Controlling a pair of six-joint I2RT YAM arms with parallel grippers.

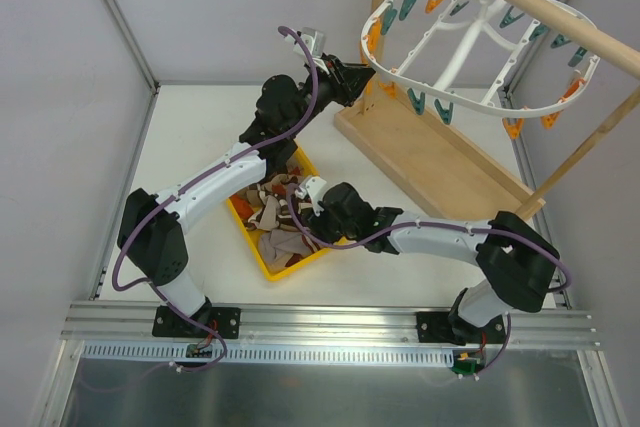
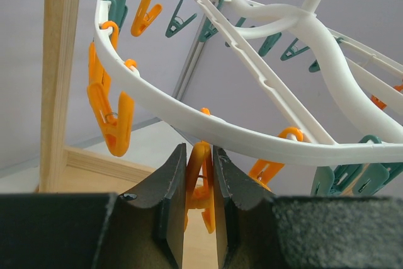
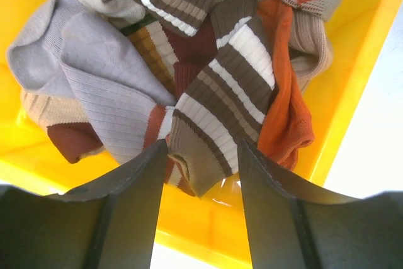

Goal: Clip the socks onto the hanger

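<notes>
The white hanger ring [image 1: 452, 97] carries orange and green clips and hangs from a wooden bar. At its near left rim my left gripper is shut on an orange clip [image 2: 199, 181], squeezed between the two fingers. Over the yellow bin [image 1: 262, 259] hangs my right gripper, pointing down with its fingers apart. Below those fingertips, in the right wrist view, lies the end of a brown-and-white striped sock [image 3: 217, 114]; whether they touch it I cannot tell. Grey socks [image 3: 110, 74] and an orange sock [image 3: 286, 111] surround it.
Wooden posts [image 1: 585, 152] and a wooden base [image 1: 430, 162] support the hanger at the right. More orange clips [image 2: 110, 111] hang close to the left gripper. White table [image 1: 180, 147] lies bare left of the bin.
</notes>
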